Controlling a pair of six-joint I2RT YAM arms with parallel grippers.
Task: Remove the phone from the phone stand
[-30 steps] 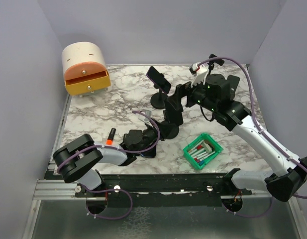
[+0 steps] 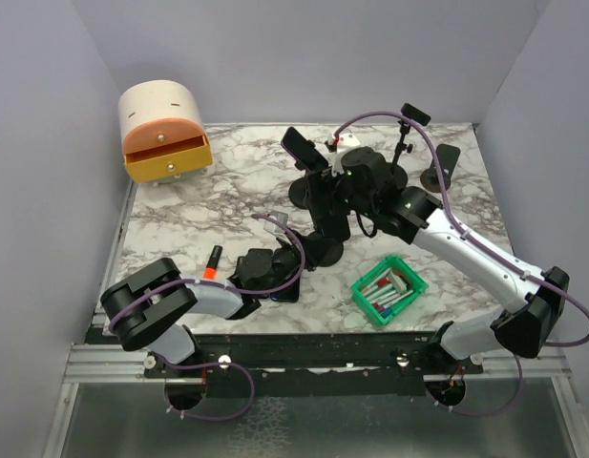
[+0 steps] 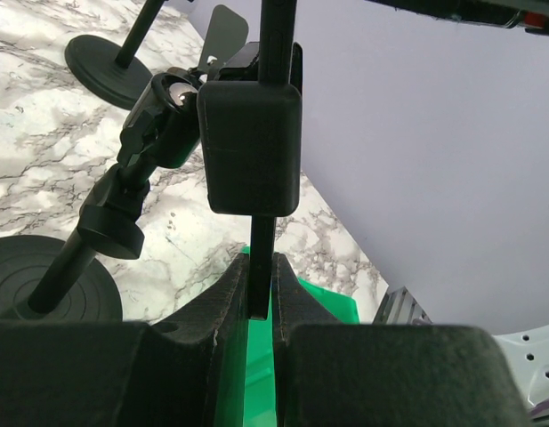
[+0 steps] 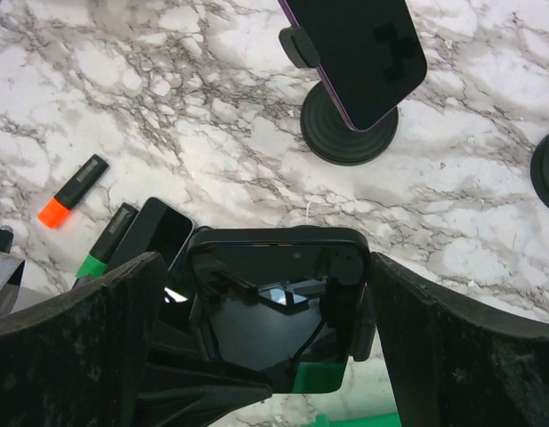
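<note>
A dark phone (image 4: 278, 311) rests in the front stand, its glossy screen (image 2: 329, 221) facing the front of the table. My left gripper (image 2: 313, 250) is shut on the phone's lower end at this stand. In the left wrist view, the left gripper is shut on the lower end of the phone, seen edge-on, below the square holder body (image 3: 252, 147). My right gripper (image 2: 329, 188) is open at the phone's upper part. In the right wrist view the fingers (image 4: 123, 311) straddle the phone's width; whether either touches it is hard to tell.
Another phone (image 2: 305, 149) stands just behind, on its own stand. More stands (image 2: 437, 179) occupy the back right. A green tray of markers (image 2: 361, 294) lies front right. Markers (image 2: 213, 260) and a flat phone (image 2: 286, 290) are at the left arm. The back left table has a small chest of drawers on it.
My right gripper has moved left and toward the front phone's top, its fingers now on both sides of it. The left arm and the stand have stayed put.
</note>
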